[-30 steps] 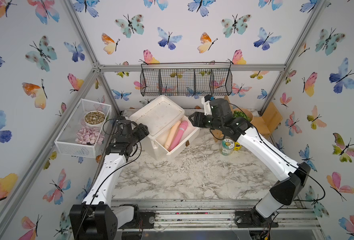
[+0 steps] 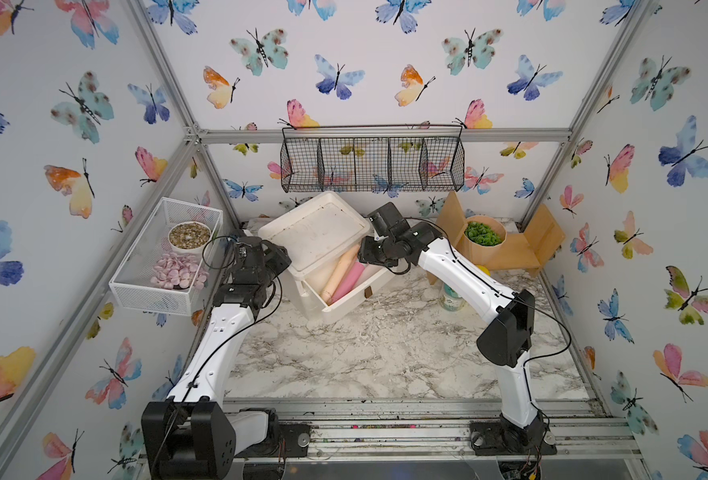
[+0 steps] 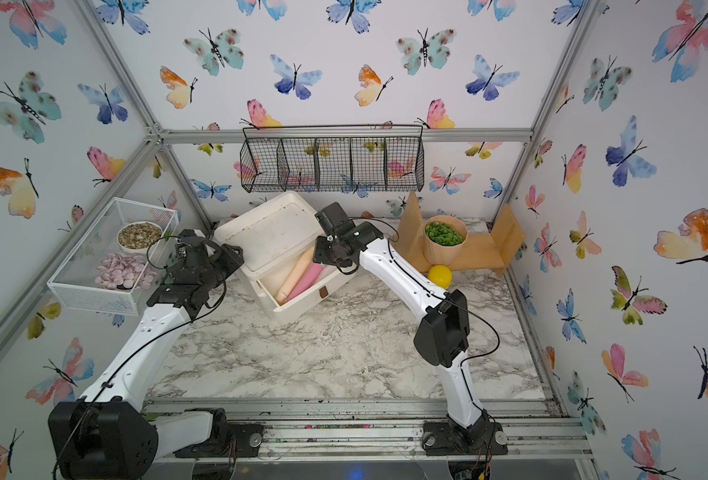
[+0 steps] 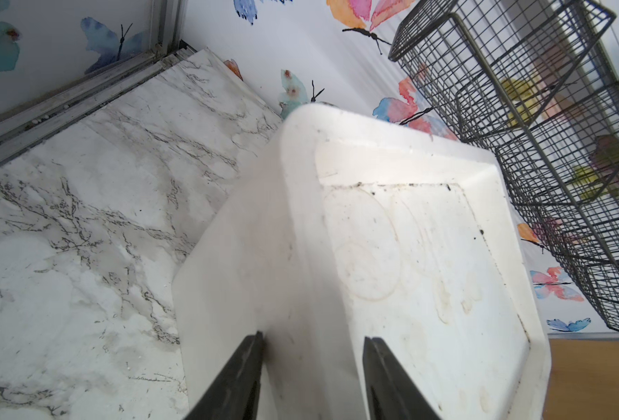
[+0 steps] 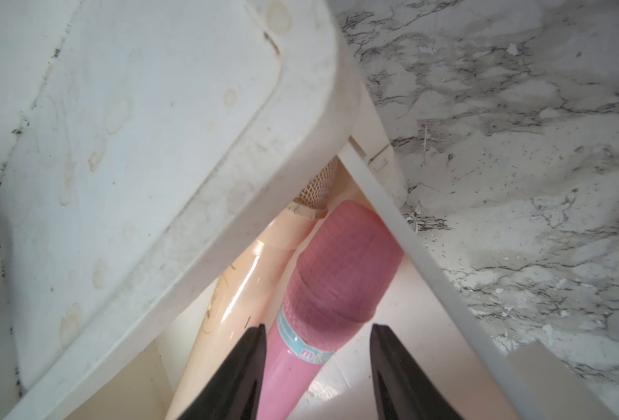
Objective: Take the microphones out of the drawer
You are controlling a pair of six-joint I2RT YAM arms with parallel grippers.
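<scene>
A white plastic box (image 2: pixel 313 233) has its drawer (image 3: pixel 323 293) out, holding a peach microphone (image 5: pixel 243 290) and a pink microphone (image 5: pixel 333 280) side by side. My left gripper is shut on the box's outer wall and edge at its left side. My right gripper hangs over the drawer with its fingers parted either side of the pink microphone's body, nothing visibly held; whether they touch it cannot be told.
A white mesh shelf (image 2: pixel 153 288) is at left, a wire basket (image 2: pixel 372 160) on the back wall. A wooden stand (image 3: pixel 490 248) with a plant and a yellow ball (image 3: pixel 439 277) are at right. The front table (image 3: pixel 329 360) is clear.
My right arm has swung left and in, bringing its gripper over the drawer's pink microphone. The left arm has barely moved.
</scene>
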